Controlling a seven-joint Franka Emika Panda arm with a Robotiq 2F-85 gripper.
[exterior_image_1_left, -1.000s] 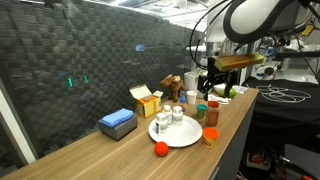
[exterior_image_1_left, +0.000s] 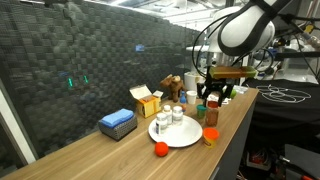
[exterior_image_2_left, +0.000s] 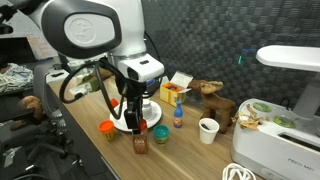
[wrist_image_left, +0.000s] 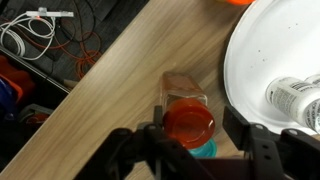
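A small brown bottle with an orange-red cap (wrist_image_left: 190, 122) stands upright on the wooden table, near the white plate. In the wrist view its cap lies between the dark fingers of my gripper, which stand apart on either side. A gap shows between the cap and the right finger; contact on the left is hard to tell. From the first exterior view, the gripper (exterior_image_1_left: 212, 94) is low over the bottle (exterior_image_1_left: 212, 116). The second exterior view also has the bottle (exterior_image_2_left: 141, 146) below the hand, with the fingertips partly hidden.
The white plate (exterior_image_1_left: 184, 135) carries several white bottles. Around it are an orange cup (exterior_image_1_left: 210, 134), a red ball (exterior_image_1_left: 161, 149), a green cup (exterior_image_2_left: 161, 132) and a blue bottle (exterior_image_2_left: 178, 114). A white paper cup (exterior_image_2_left: 208, 129) stands farther off. The table's left part has a blue box on it.
My gripper has come down and a little to the left in the first exterior view, from above the bottle to around its cap. The bottle has not visibly moved.
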